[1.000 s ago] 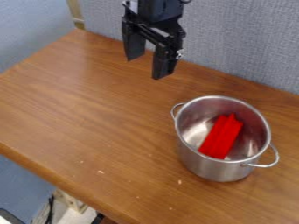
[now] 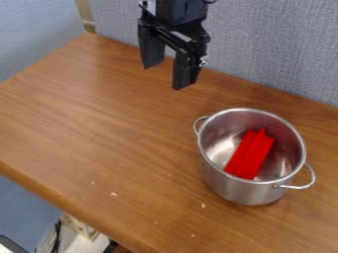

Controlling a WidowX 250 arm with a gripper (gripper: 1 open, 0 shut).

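Observation:
A black gripper (image 2: pixel 168 59) hangs over the back of the wooden table, open, its two fingers apart with nothing visible between them. Down and to the right of it stands a steel pot (image 2: pixel 230 185) with two handles. A red rectangular object (image 2: pixel 250 153) lies inside the pot, clear of the gripper.
The wooden table (image 2: pixel 93 138) is bare across its left and middle. A grey padded wall (image 2: pixel 278 49) runs along the back. The table's edge crosses the lower left corner, with dark cables beyond it.

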